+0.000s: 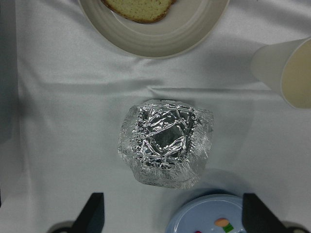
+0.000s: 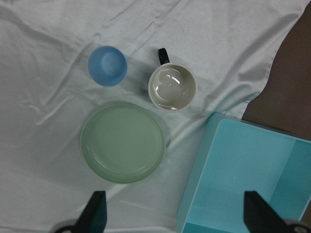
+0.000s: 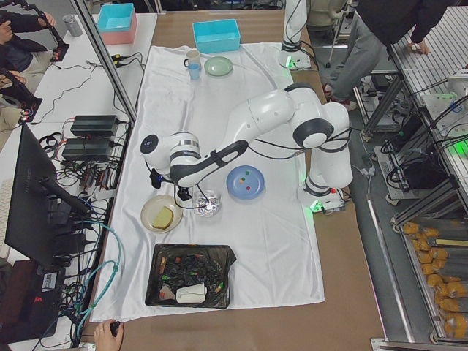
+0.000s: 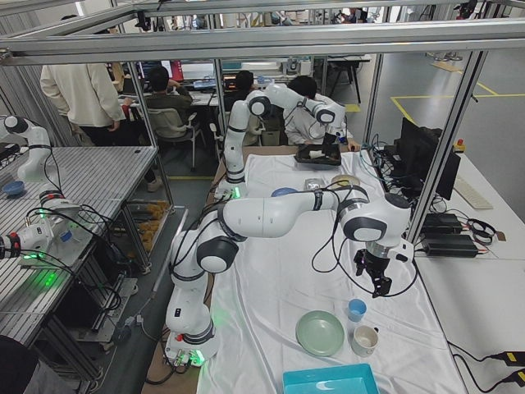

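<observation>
My left gripper hangs open over a crumpled foil-covered item [image 1: 165, 143], with a beige plate [image 1: 155, 48] holding a bread slice [image 1: 136, 9], a pale cup [image 1: 272, 68] and a blue plate [image 1: 194, 218] with small colored pieces around it. My right gripper stands open above the far end of the cloth, where a green plate [image 2: 121, 143], a blue cup [image 2: 107, 65], a mug [image 2: 172, 85] and a turquoise bin [image 2: 243, 170] lie. Neither gripper has anything visible between its fingers.
A black tray [image 3: 190, 278] with dark items sits at one end of the white cloth. A monitor [image 3: 29, 205], electronics boxes and cables crowd the side table. The cloth's middle between the plate groups is mostly clear.
</observation>
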